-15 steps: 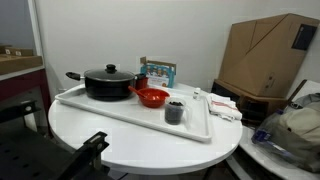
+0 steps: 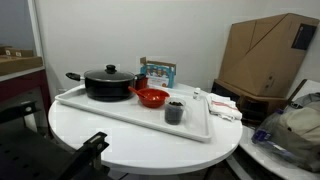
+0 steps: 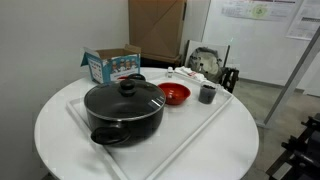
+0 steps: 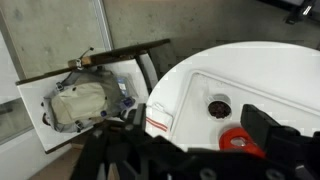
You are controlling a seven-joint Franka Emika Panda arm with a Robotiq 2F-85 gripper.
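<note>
In the wrist view my gripper looks down from above, its two dark fingers wide apart with nothing gripped between them. Below lie a grey cup (image 4: 219, 107) with dark contents and part of a red bowl (image 4: 236, 138), partly covered by the right finger. A black lidded pot (image 2: 108, 83) stands at the left of the white tray (image 2: 140, 113) in exterior view 1. Exterior view 2 has the pot (image 3: 125, 108) nearest, the red bowl (image 3: 174, 93) behind it, and the cup (image 3: 207, 94) to the right. My gripper is well apart from these things.
A colourful box (image 3: 112, 64) stands behind the pot. White folded cloths (image 2: 222, 106) lie at the round table's right side. Bare table (image 2: 125, 144) runs along the front of the tray. Bags (image 4: 78, 100) and a large cardboard box (image 2: 262, 52) are beyond the table.
</note>
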